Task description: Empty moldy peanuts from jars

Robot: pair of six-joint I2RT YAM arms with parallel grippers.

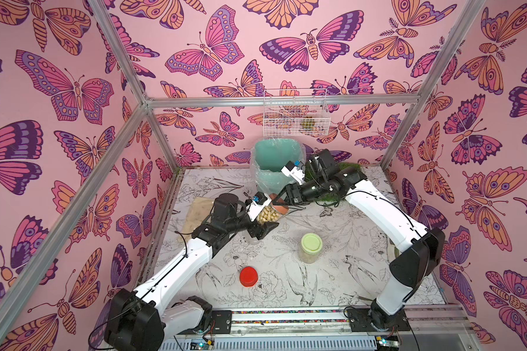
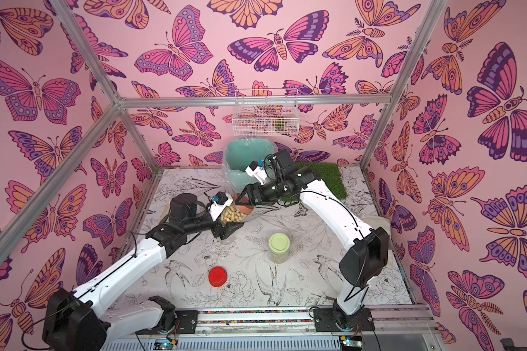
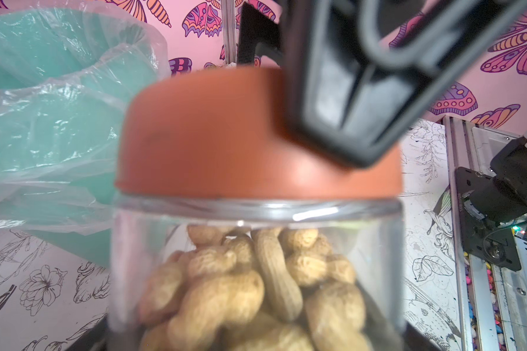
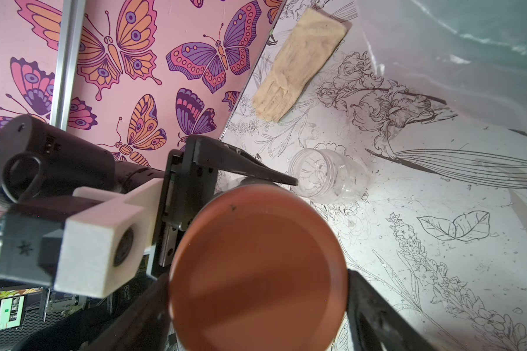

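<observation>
A peanut jar [image 3: 246, 280] with an orange lid [image 3: 216, 134] is held up near the bin [image 1: 275, 152] lined with clear plastic. My left gripper [image 1: 262, 225] is around the jar's glass body; whether it grips is hard to tell. My right gripper has its fingers on either side of the orange lid, seen from above in the right wrist view. An empty clear jar [image 4: 328, 175] lies behind them. A jar with a pale green lid [image 1: 310, 245] stands at front center, and a red lid [image 1: 248, 276] lies at front left.
A beige glove-like item [image 4: 295, 64] lies at the left. A green grass mat [image 2: 328, 178] is at the back right, a wire basket [image 1: 295, 120] on the back wall. The front table around the green-lidded jar is mostly clear.
</observation>
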